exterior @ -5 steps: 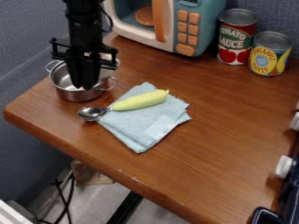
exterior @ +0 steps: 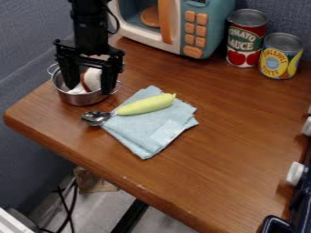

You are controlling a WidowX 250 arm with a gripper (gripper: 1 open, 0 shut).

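My black gripper (exterior: 90, 71) hangs over a steel pot (exterior: 76, 96) at the left end of the wooden table, its fingers down at the pot's rim. A white object (exterior: 93, 80) shows in the pot between or behind the fingers; whether it is held I cannot tell. To the right, a yellow, banana- or corn-like item (exterior: 148, 104) lies on a light blue cloth (exterior: 155, 136), with a metal spoon (exterior: 97, 117) at its left.
A toy microwave (exterior: 195, 35) stands at the back, with a tomato sauce can (exterior: 245, 40) and a yellow can (exterior: 279, 60) to its right. A dark appliance (exterior: 283, 218) is at the right edge. The table's middle right is clear.
The gripper has shifted slightly, and more of the white object in the pot now shows around its fingers.
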